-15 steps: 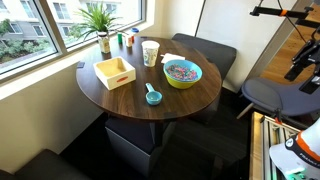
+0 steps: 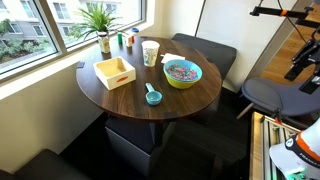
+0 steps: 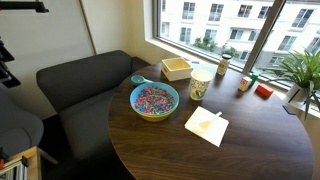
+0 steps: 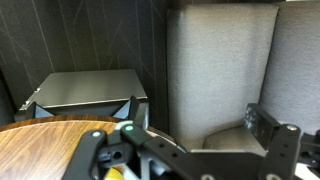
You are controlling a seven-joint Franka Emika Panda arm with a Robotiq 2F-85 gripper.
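Observation:
My gripper stands open in the wrist view, its two fingers wide apart with only the grey sofa behind the gap. It hangs well off the table, its dark parts cut by the right edge of exterior view 1. On the round wooden table (image 3: 240, 150) sits a turquoise bowl (image 3: 154, 103) full of pink and multicoloured bits. A blue scoop (image 2: 153, 96) with a handle of the same blue lies beside it. Also there are a cream-coloured box (image 2: 115, 73), a patterned white cup (image 3: 199, 84) and a white napkin (image 3: 207, 124) with a small thin item on it.
A potted plant (image 2: 100, 22) and several small jars stand at the window side. Grey sofas (image 3: 85, 90) surround part of the table. A wooden stand (image 2: 258, 145) is near the arm base. Much of the tabletop in exterior view 2 is bare.

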